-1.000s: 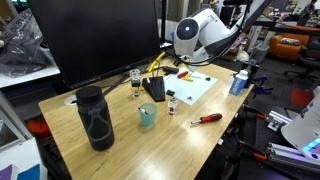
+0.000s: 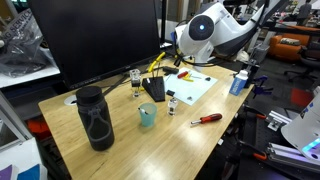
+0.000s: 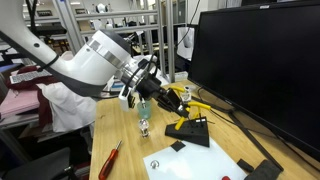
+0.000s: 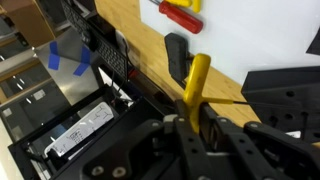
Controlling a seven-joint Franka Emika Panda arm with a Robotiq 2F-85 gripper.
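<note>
My gripper (image 3: 184, 96) is shut on a long yellow object (image 3: 193, 112), which has branching ends. It stands above a black block (image 3: 195, 132) at the back of the table; contact between them cannot be told. From exterior view 1 the yellow object (image 2: 157, 62) shows over the black block (image 2: 154, 87), to the left of the white arm. The wrist view has one end of the yellow object (image 4: 197, 78) rising between dark fingers, which hide its lower part.
White paper (image 2: 204, 92) with red and yellow tools lies beyond the arm. A red screwdriver (image 2: 206, 119), small white bottle (image 2: 172, 106), teal cup (image 2: 148, 115) and black cylinder (image 2: 95, 118) stand or lie about. A monitor (image 2: 100, 40) closes off the back. The table's front left has a tall black bottle on it.
The arm's white body has swung rightward and toward the camera in exterior view 1. The yellow object stays near the same spot over the black block.
</note>
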